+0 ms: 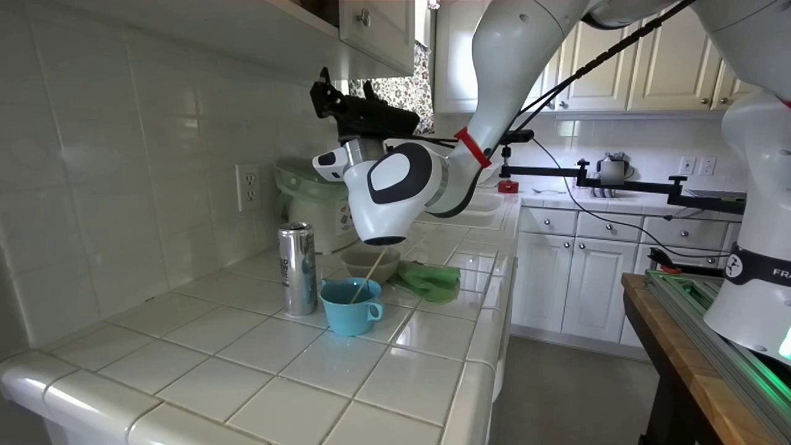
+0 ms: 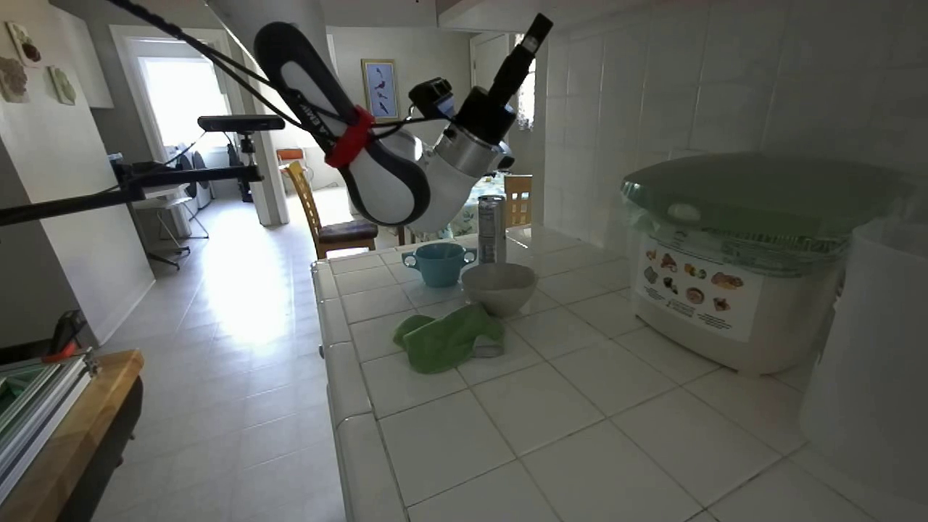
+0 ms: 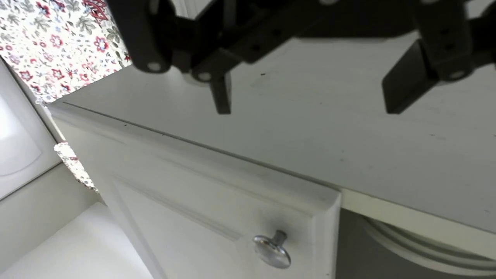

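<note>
My gripper is open in the wrist view, its two dark fingers wide apart with nothing between them. It points up at the pale underside of the wall cabinet (image 3: 297, 125). Below in that view are a white cabinet door (image 3: 200, 209) with a round metal knob (image 3: 272, 251) and, beside it, an uncovered shelf space with a pale plate-like rim (image 3: 432, 255). On the counter stand a light-blue two-handled cup (image 1: 348, 317) with a thin stick (image 1: 368, 275) leaning in it, a silver can (image 1: 298, 271), a beige bowl (image 2: 499, 287) and a crumpled green cloth (image 2: 448, 339).
A large green-lidded container (image 2: 722, 261) stands against the tiled wall. The overhanging cabinet door (image 1: 378, 33) is close above the gripper. Bare tiles lie on the near counter (image 1: 319, 393), and a sink (image 1: 478, 207) is farther back.
</note>
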